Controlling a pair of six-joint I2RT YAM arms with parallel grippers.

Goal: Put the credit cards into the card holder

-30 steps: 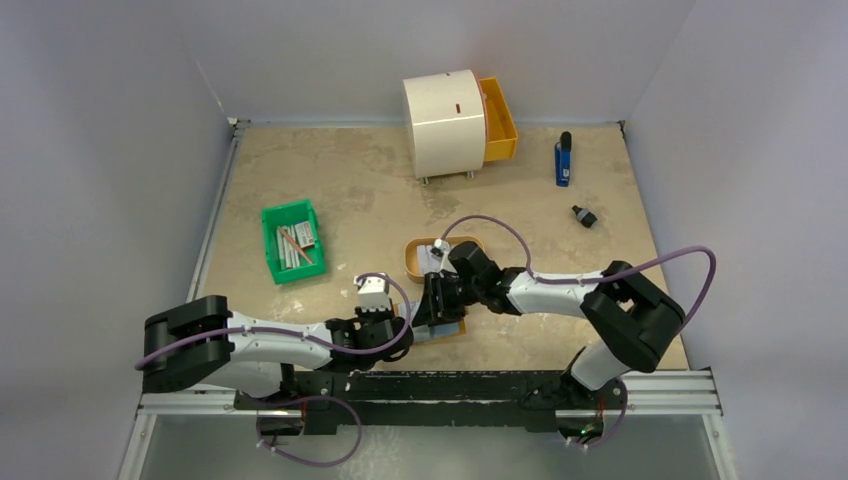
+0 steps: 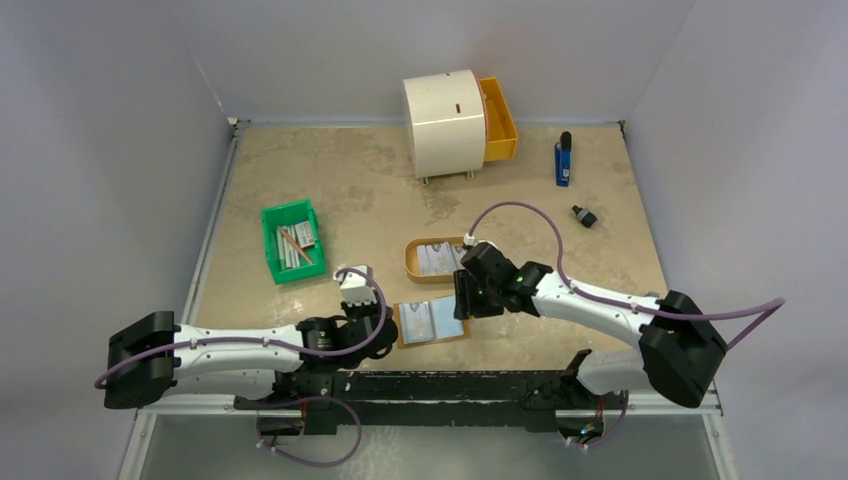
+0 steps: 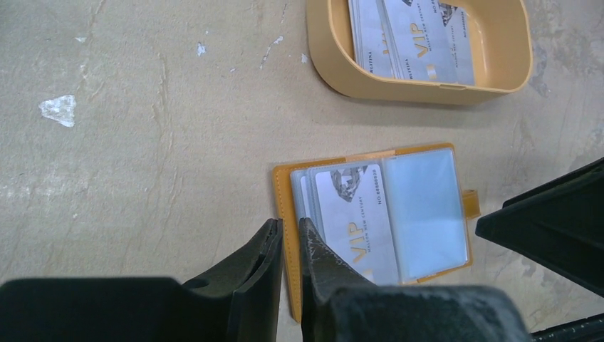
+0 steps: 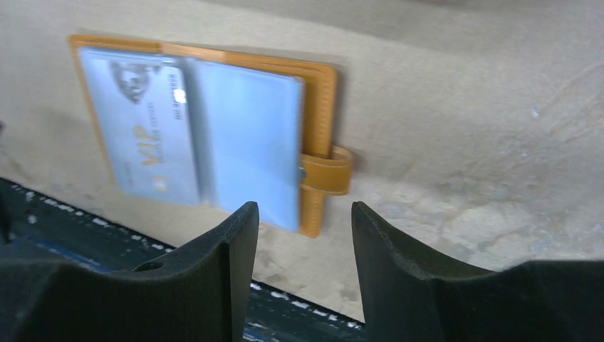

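Note:
The card holder (image 3: 283, 191) lies spread open on the table, tan with clear sleeves. A VIP card (image 3: 352, 206) shows in its left sleeves; the right sleeve (image 3: 427, 214) looks empty and pale blue. More cards (image 3: 417, 35) lie in a tan oval tray (image 3: 420, 91) behind the holder. My left gripper is slightly open over the holder's left edge, its narrow gap empty. With its fingers wide apart, my right gripper is open near the holder's clasp strap (image 4: 327, 171), holding nothing.
A green basket (image 2: 270, 250) with cards and a pencil-like stick stands at the left. At the back is a white drum-shaped box (image 2: 440, 120) with a yellow drawer (image 2: 505, 145). A blue object (image 2: 562, 165) and a dark knob (image 2: 584, 216) lie at right.
My right gripper has moved from over the holder's middle toward its right side, uncovering the sleeves. The left arm has drawn back a little to the left.

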